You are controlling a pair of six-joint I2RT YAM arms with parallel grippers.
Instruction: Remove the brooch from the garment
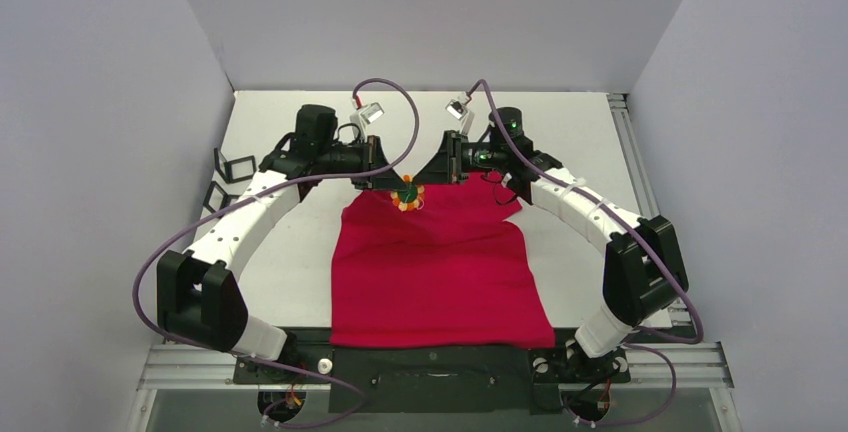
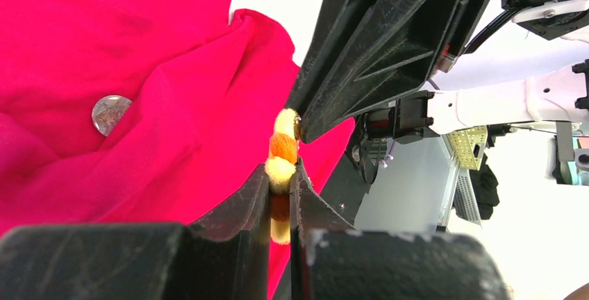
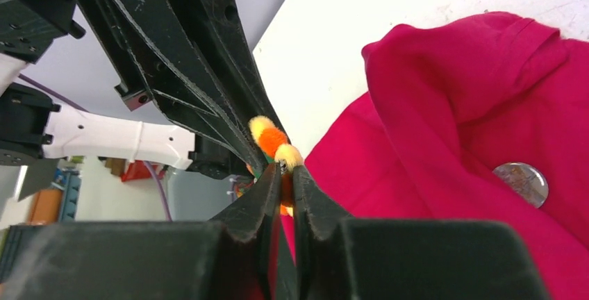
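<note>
The brooch (image 1: 407, 198), a flower of orange and yellow pompoms with a green centre, hangs in the air over the red garment (image 1: 440, 292). In the left wrist view my left gripper is shut on the brooch's pompom rim (image 2: 280, 171), which stands edge-on. My right gripper is shut right beside the brooch (image 3: 273, 140), its tips at a small metal piece on the flower's back. Whether anything thin lies between the right fingers is hidden. The garment lies below, apart from the flower.
A round clear disc (image 2: 110, 114) rests on the red cloth, among its folds. Dark frames (image 1: 239, 169) stand at the table's left edge. Bare white table (image 1: 570, 142) shows on both sides and behind the garment. Both gripper tips are very close together.
</note>
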